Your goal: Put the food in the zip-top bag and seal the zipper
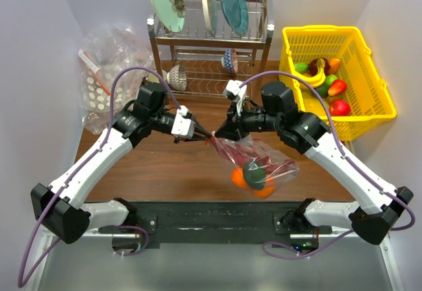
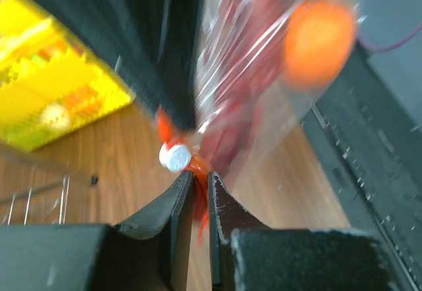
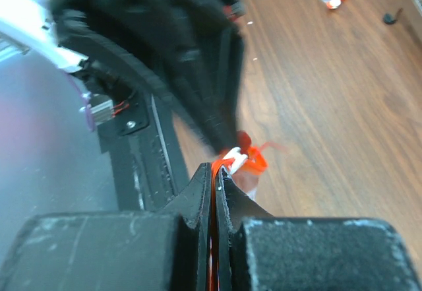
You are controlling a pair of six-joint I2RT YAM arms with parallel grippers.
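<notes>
In the top view a clear zip bag [image 1: 283,167] with a red tint hangs from my right gripper. Two orange pieces [image 1: 240,178] and a dark green one [image 1: 254,174] are low in it. My right gripper is shut on the bag's red zipper edge, a thin red line showing between its fingers. Close by, a white slider piece [image 2: 175,157] sits on the red strip [image 2: 199,169]. My left gripper stands slightly open, its fingertips around the strip's end just beyond the slider. Whether they touch it is unclear.
A yellow basket [image 1: 379,99] of produce stands at the right. At the back is a dish rack [image 1: 211,41] with plates and cups. More clear bags [image 1: 115,73] lie at the left. Bare wooden table [image 1: 145,175] shows at the front left.
</notes>
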